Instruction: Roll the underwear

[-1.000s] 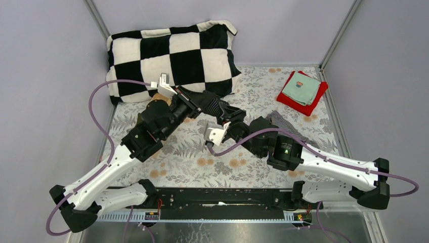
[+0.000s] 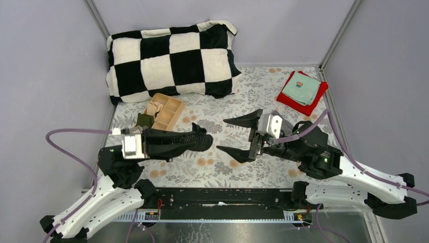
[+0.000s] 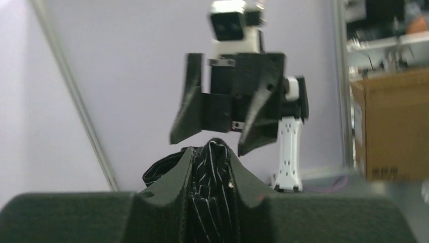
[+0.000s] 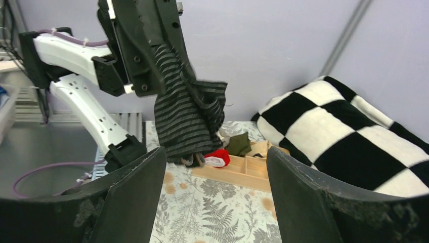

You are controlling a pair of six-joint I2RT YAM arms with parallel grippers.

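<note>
Dark striped underwear point(image 2: 203, 142) hangs in the air, bunched, with my left gripper point(image 2: 195, 139) shut on it. Seen from the right wrist, the underwear point(image 4: 184, 114) droops below the left fingers point(image 4: 144, 66), its lower part loose. In the left wrist view a fold of the underwear point(image 3: 212, 177) sticks out between the pads. To the right, apart from the cloth, my right gripper point(image 2: 221, 134) stands open and points at it, nothing between its fingers. The left wrist view also shows the right gripper open, beyond the cloth.
A wooden divided box point(image 2: 169, 112) with folded cloths sits at the left. Behind it leans a checkered pillow point(image 2: 174, 61). A green cloth on a red one point(image 2: 302, 92) lies at the back right. Grey striped cloth point(image 2: 284, 124) is partly hidden under the right arm. The table's middle is clear.
One second ago both grippers met at the underwear. The right has opened and drawn away to the right; the left has moved toward the front with the underwear and turned.
</note>
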